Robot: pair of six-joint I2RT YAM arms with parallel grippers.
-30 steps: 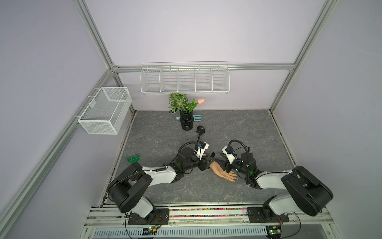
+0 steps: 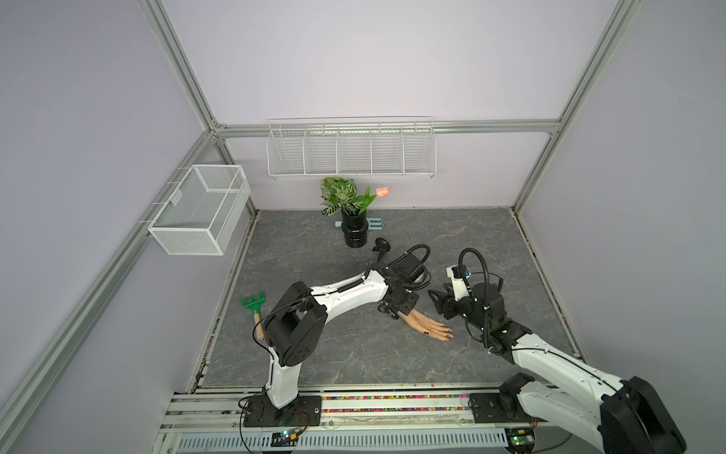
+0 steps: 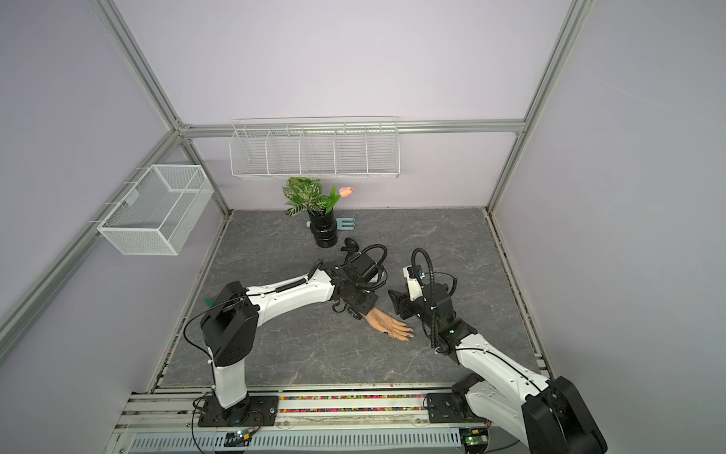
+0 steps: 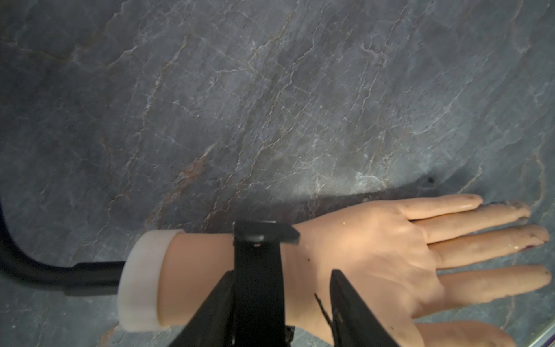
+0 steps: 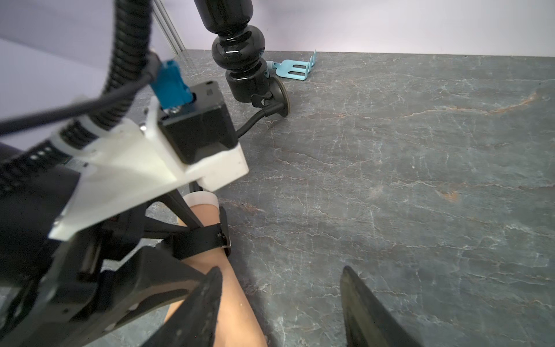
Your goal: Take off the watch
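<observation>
The watch's black strap (image 4: 258, 306) is fastened around the wrist of a mannequin hand (image 4: 358, 248), which lies palm up. A dark flat piece (image 4: 266, 232) sticks out along its far side. Low over the wrist, my left gripper stands open, its fingers on either side of the strap; whether they touch it, I cannot tell. In the right wrist view the strap (image 5: 199, 241) shows partly behind my left arm. To the right of the wrist my right gripper is open and empty, above the table. The watch face is hidden from me.
A black base with a bent rod (image 5: 254, 122) holds the hand's arm end. Behind it are a black vase (image 2: 354, 229) with plants and a blue tool with bent prongs (image 5: 293, 69). A green rake (image 2: 255, 302) lies left. The table's right rear is clear.
My left arm has swung over the wrist, turning its gripper downward. The right gripper has drawn back to the right from the hand.
</observation>
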